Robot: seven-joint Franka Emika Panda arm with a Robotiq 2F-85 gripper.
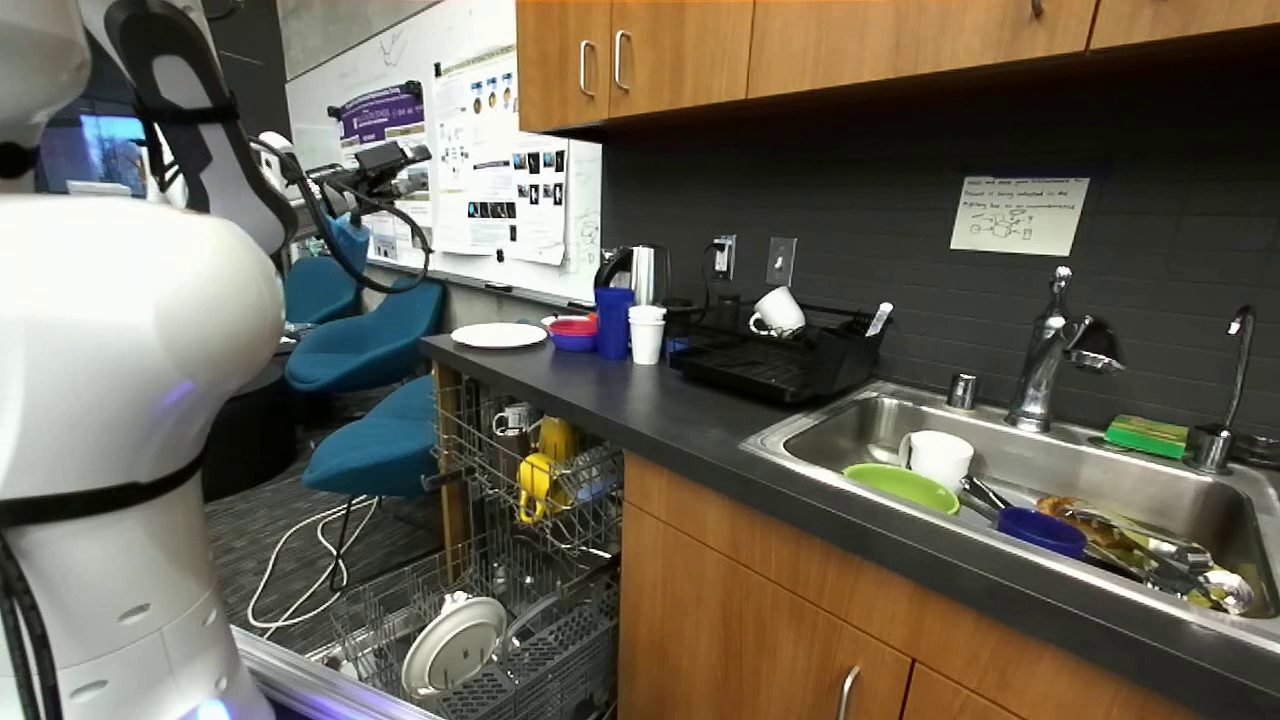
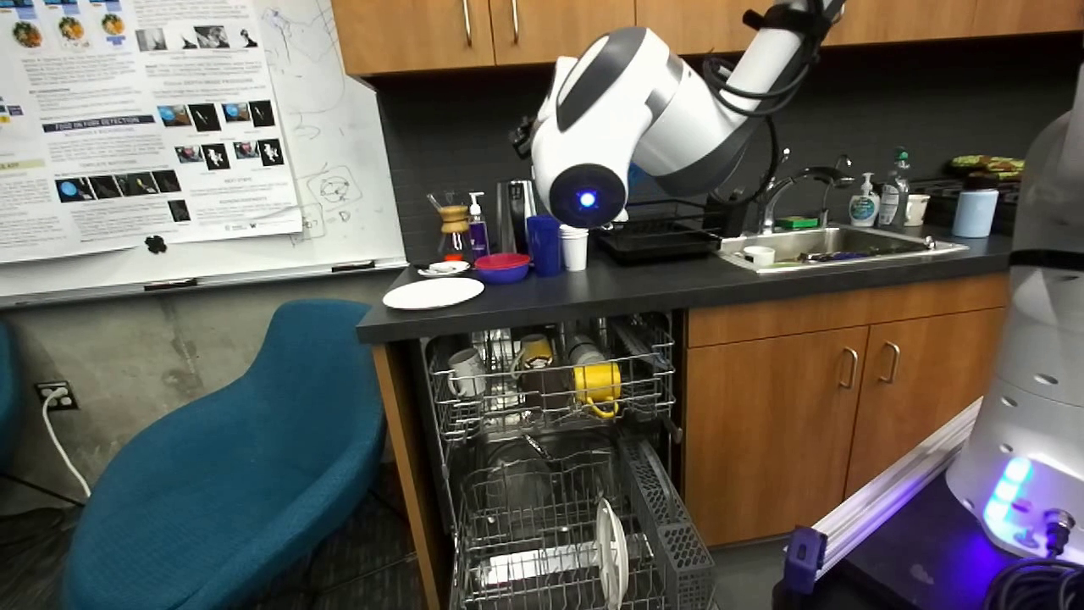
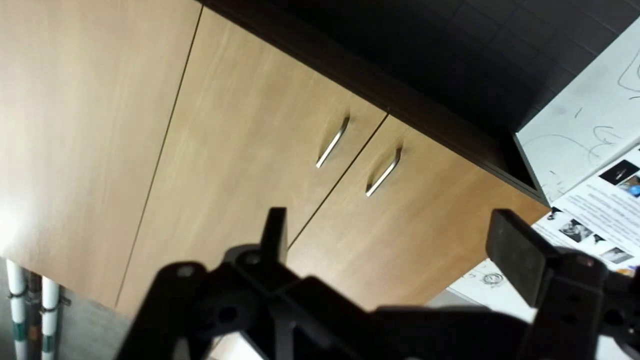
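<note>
My gripper is open and empty, its two black fingers wide apart in the wrist view. Beyond them are wooden upper cabinet doors [image 3: 252, 150] with two metal handles. In exterior view 1 the gripper [image 1: 420, 168] is held in the air at the upper left, in front of the whiteboard and well above the counter. It touches nothing there. The open dishwasher's upper rack [image 2: 488, 415] holds several mugs, among them a yellow mug [image 2: 597, 382]. White plates [image 1: 456, 646] stand in the lower rack.
Along the counter [image 1: 672, 402] stand a white plate [image 1: 499, 335], a red bowl [image 2: 503, 261], a blue cup [image 1: 613, 324], white cups [image 1: 645, 336] and a black dish rack [image 1: 768, 360]. Dishes fill part of the sink [image 1: 828, 438]. Blue chairs [image 2: 234, 468] are beside the dishwasher.
</note>
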